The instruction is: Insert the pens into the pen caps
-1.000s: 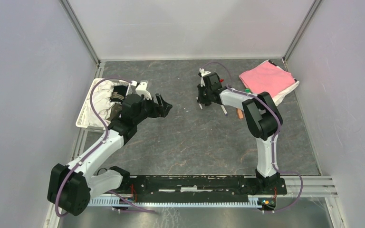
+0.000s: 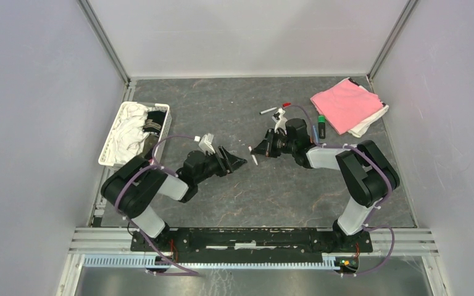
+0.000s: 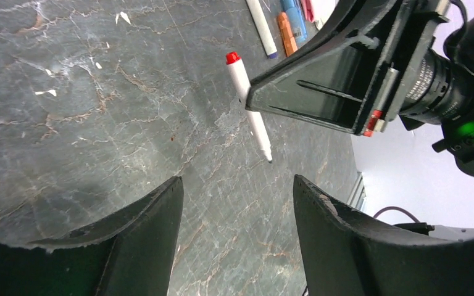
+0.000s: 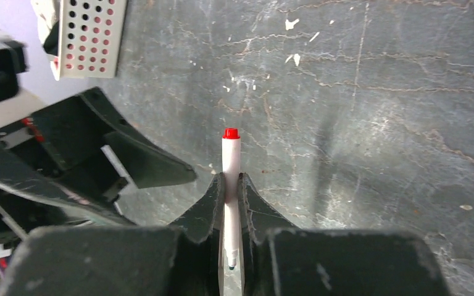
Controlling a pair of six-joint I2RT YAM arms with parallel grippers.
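Observation:
A white pen with a red end (image 3: pixel 256 129) (image 4: pixel 231 160) is held in my right gripper (image 2: pixel 254 152), shut on its body; the red end points out beyond the fingertips and the pen is over the mid table in the top view. My left gripper (image 2: pixel 237 163) stands open just to the left of it, nothing between its fingertips, facing the pen.
Other pens, among them a white one (image 3: pixel 260 28), an orange one (image 3: pixel 287 34) and a blue one (image 3: pixel 294 18), lie beyond the right gripper. A white basket (image 2: pixel 105 145) stands at left, folded cloths (image 2: pixel 345 105) at back right. The front middle is clear.
My right gripper has moved toward the front and slightly left with the pen. My left gripper has moved right and forward, closer to it.

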